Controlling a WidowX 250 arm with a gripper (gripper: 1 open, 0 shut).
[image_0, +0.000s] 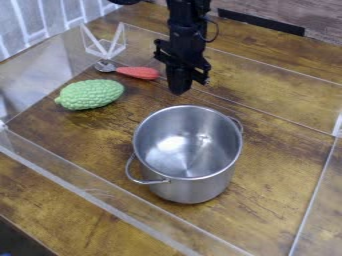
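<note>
My black gripper (181, 78) hangs at the upper middle, pointing down, shut, with nothing visible between its fingers. It is above the wooden table, beside a red-handled utensil (134, 72) that lies to its left. A green corn-like plush item (90, 94) lies at the left. A large steel pot (185, 160) with two handles stands at the lower middle, in front of the gripper.
The wooden table (281, 90) is clear on the right and at the back. A small silver-white object (103, 45) is at the upper left near clear walls along the table's edge.
</note>
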